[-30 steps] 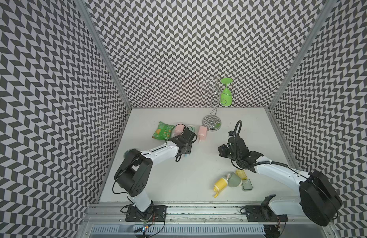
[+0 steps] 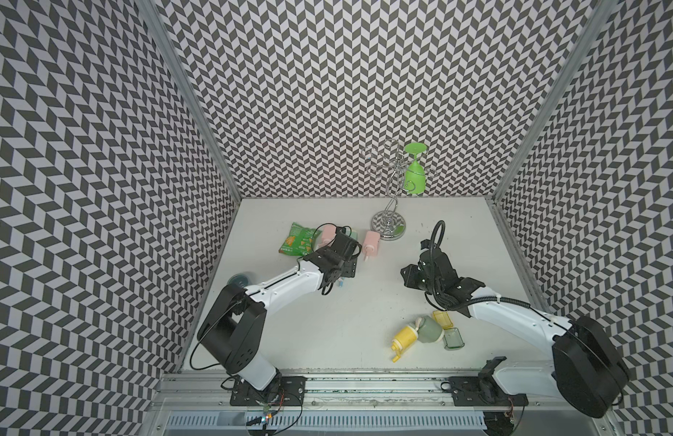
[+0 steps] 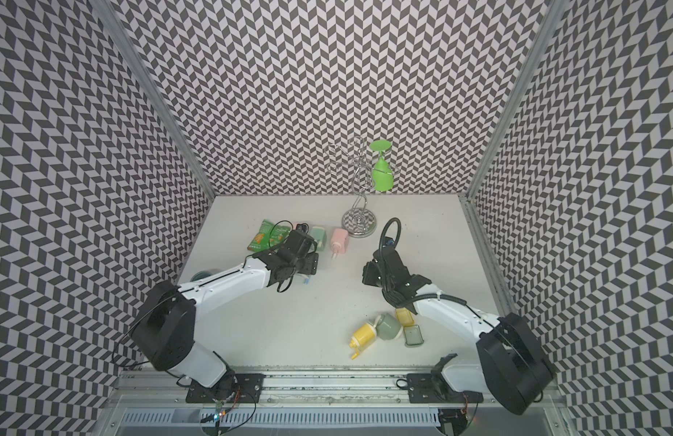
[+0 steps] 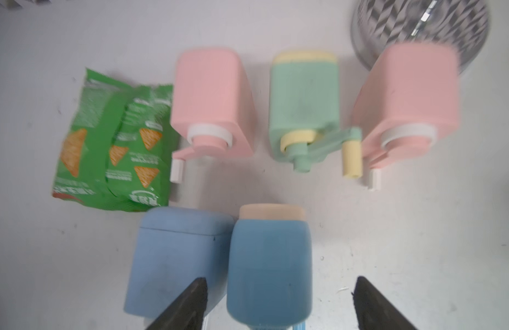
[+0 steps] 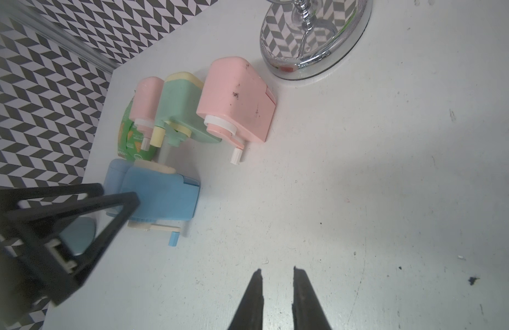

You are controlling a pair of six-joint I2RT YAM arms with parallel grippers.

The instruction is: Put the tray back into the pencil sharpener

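A blue sharpener [image 4: 270, 269] with a beige band stands against another blue sharpener [image 4: 180, 258]. My left gripper is open, one finger on each side of the first sharpener in the left wrist view; contact cannot be told. From the right wrist view, that blue sharpener [image 5: 161, 192] shows a stepped end at its base and a crank in front. My right gripper is slightly open above bare table, with nothing between its fingers. Near the front right lie a green tray [image 2: 453, 338] and a yellow tray [image 2: 442, 319].
Two pink sharpeners [image 4: 408, 90] and a green sharpener [image 4: 304, 101] stand behind, beside a green snack bag [image 4: 119, 143]. A chrome stand [image 2: 388, 225] is at the back. Yellow [image 2: 404, 338] and grey-green [image 2: 429, 330] sharpeners lie in front. The table's middle is clear.
My left arm's elbow has shifted left and toward the front edge, while its gripper has moved only slightly. The right arm is nearly still.
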